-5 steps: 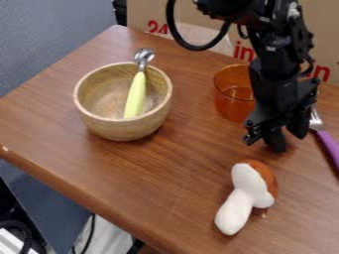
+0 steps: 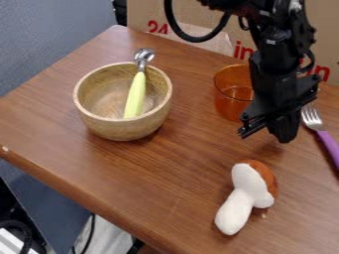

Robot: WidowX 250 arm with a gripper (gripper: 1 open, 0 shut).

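Note:
My black gripper (image 2: 272, 127) hangs over the right part of the wooden table, in front of an orange translucent cup (image 2: 231, 91) and left of a fork with a purple handle (image 2: 327, 146). Its fingertips point down; whether they are open or shut is hard to make out. A wooden bowl (image 2: 102, 108) at the left holds a scoop with a pale yellow handle (image 2: 135, 94). A white and brown mushroom-shaped toy (image 2: 245, 195) lies near the front right.
A cardboard box (image 2: 181, 18) stands behind the table. The table's left edge drops to a grey-blue surface and some cables. The middle and front left of the tabletop (image 2: 133, 179) are clear.
The objects on the table have not visibly moved.

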